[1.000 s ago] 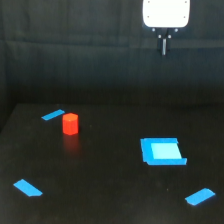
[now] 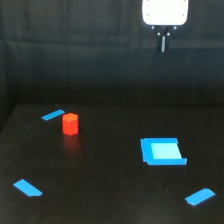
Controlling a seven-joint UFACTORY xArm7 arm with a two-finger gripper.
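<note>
A small red block (image 2: 70,124) stands on the dark table at the left, towards the back. Right of the middle lies a pale square (image 2: 165,151) framed with blue tape, its surface bare. High above the table, at the top edge of the view, hangs the arm's white end part with a thin grey tip, my gripper (image 2: 163,45), below it. It is well up and to the right of the block, far from touching it. The tip is too small to show whether its fingers are apart.
Short blue tape strips mark the table at back left (image 2: 53,115), front left (image 2: 27,188) and front right (image 2: 200,197). Dark cloth (image 2: 80,60) hangs behind. Between block and taped square the table is clear.
The white end part and its tip sit very slightly higher and further left. The block and the taped square have not moved.
</note>
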